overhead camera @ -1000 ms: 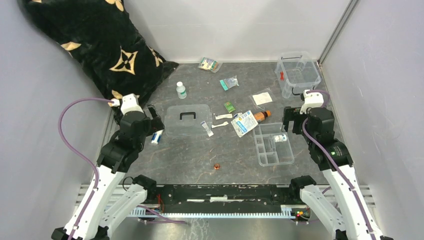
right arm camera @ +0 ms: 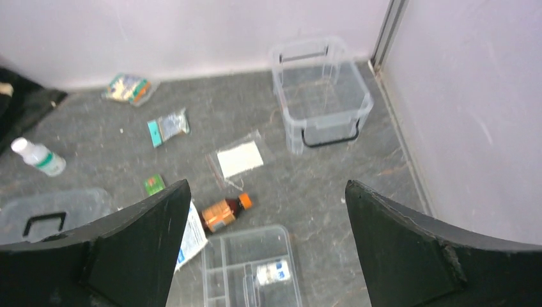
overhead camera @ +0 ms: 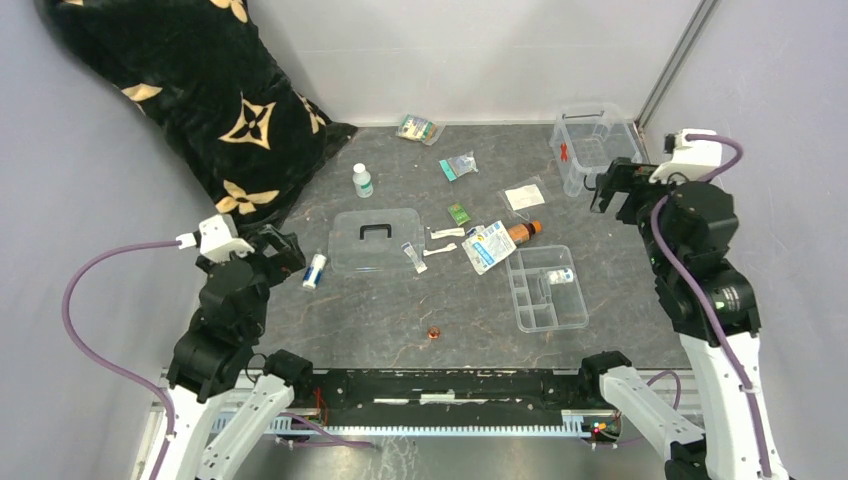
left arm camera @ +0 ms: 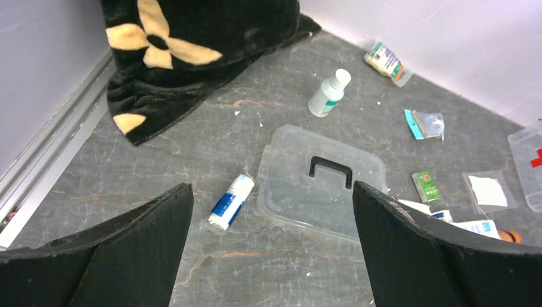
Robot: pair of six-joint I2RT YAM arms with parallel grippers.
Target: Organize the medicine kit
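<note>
My left gripper [overhead camera: 283, 255] is open and empty, over the left side near a blue-white tube [overhead camera: 314, 271] and a lidded clear box [overhead camera: 350, 255]. My right gripper [overhead camera: 610, 190] is open, raised at the right near a clear bin [overhead camera: 595, 145]. A divided tray [overhead camera: 535, 315] holds a small white item. Between lie a white bottle [overhead camera: 362, 182], brown bottle [overhead camera: 525, 231], blue-white packet [overhead camera: 485, 250], green box [overhead camera: 459, 214], bagged items [overhead camera: 418, 129], a small bag [overhead camera: 459, 166], a white pad [overhead camera: 525, 197] and small white tools [overhead camera: 447, 233].
A black patterned cushion [overhead camera: 200, 90] leans at the back left. Walls enclose the table [overhead camera: 380, 320] at back and sides. The front of the table is mostly clear, apart from a small round copper-coloured object [overhead camera: 433, 333].
My left gripper has moved toward the front left. My right gripper has risen and moved right and toward the back. The objects have not moved.
</note>
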